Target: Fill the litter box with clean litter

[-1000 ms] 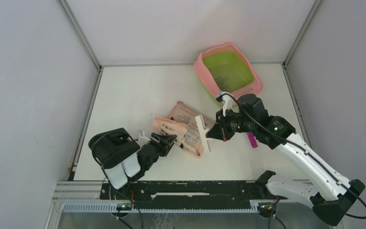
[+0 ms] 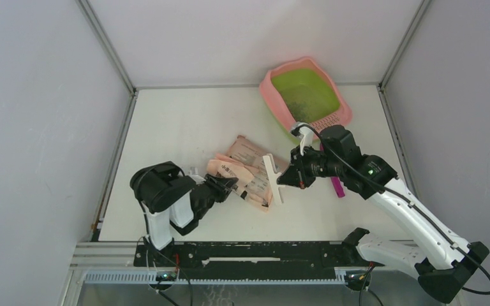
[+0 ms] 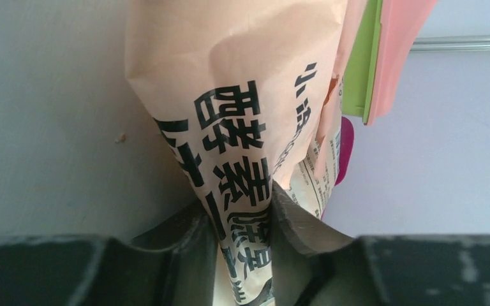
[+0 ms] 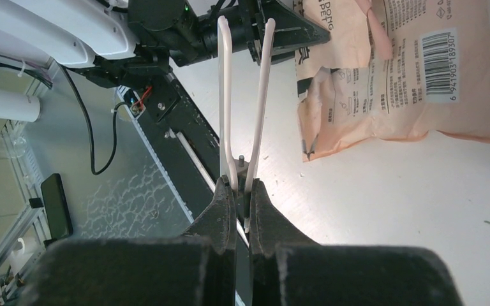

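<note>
A pale pink paper litter bag (image 2: pixel 250 182) with black print lies on the table, its folded end raised toward my left gripper (image 2: pixel 230 182). In the left wrist view the folded end of the bag (image 3: pixel 236 127) runs down between the dark fingers; whether they are closed tight on it cannot be told. My right gripper (image 2: pixel 287 180) is shut on a long white clip (image 2: pixel 272 179), held just right of the bag. In the right wrist view the clip (image 4: pixel 263 115) shows as two thin bars side by side. The litter box (image 2: pixel 274 102), pink-rimmed and green inside, stands at the back right.
A magenta tool (image 2: pixel 338 187) lies partly hidden beneath the right arm. Bare table (image 2: pixel 172 127) stretches over the left and back. Grey walls close in the sides and rear.
The left arm's wrist has swung to the right and slightly up, while its fingertips stay at the bag. The bag's folded end has shifted and crumpled slightly. The right arm and clip are still.
</note>
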